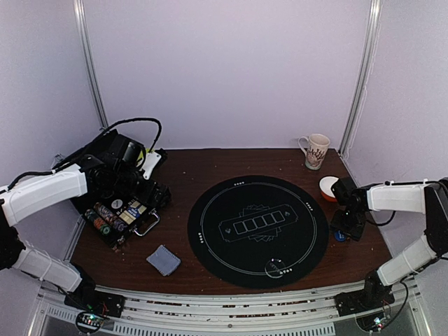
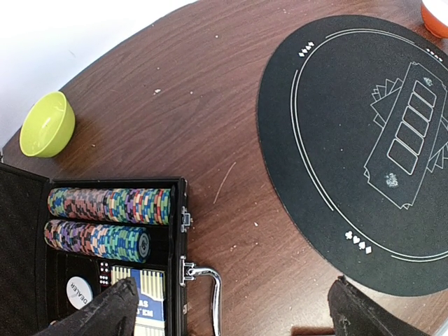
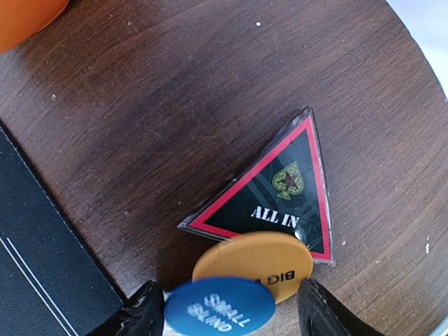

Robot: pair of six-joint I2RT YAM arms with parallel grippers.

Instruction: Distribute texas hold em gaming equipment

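On the wood to the right of the round black mat (image 1: 203, 210), a blue "small blind" button (image 3: 220, 308) lies partly over an orange "big blind" button (image 3: 255, 255). Behind them is the triangular "all in" marker (image 3: 280, 189). My right gripper is part open, its fingers on either side of the blue button; whether they touch it cannot be told. Over the open chip case (image 2: 180, 245), my left gripper is open and empty. The case holds rows of chips (image 2: 108, 205), a white dealer button (image 2: 79, 292) and card decks (image 2: 143, 290).
An orange bowl (image 1: 327, 187) and a white mug (image 1: 315, 150) stand at the back right. A yellow-green bowl (image 2: 47, 124) sits behind the case. Near the front left lies a folded grey cloth (image 1: 164, 260). Bare wood extends along the back.
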